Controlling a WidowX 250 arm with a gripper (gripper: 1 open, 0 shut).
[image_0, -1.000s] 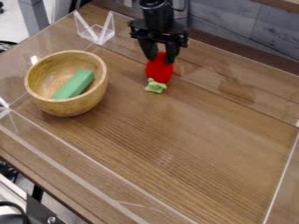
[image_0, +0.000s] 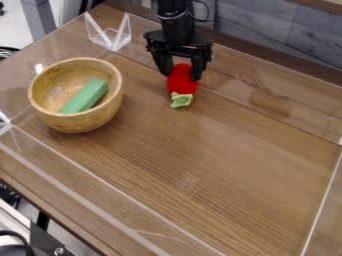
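My black gripper (image_0: 182, 58) is at the top centre, open, over a red object with a green top or leaves (image_0: 182, 80), like a strawberry or pepper, lying on the wooden table; its fingertips reach down around the upper part of it, and whether they touch it is unclear. A wooden bowl (image_0: 50, 78) at the left holds a long green object (image_0: 84, 96).
A clear plastic-like object (image_0: 110, 35) stands at the back left. A grey wall (image_0: 261, 25) runs behind the table. The centre, front and right of the wooden table (image_0: 214, 180) are clear.
My gripper has shifted slightly at the red object, whose green part now sits a little differently, nearer the middle below the red part.
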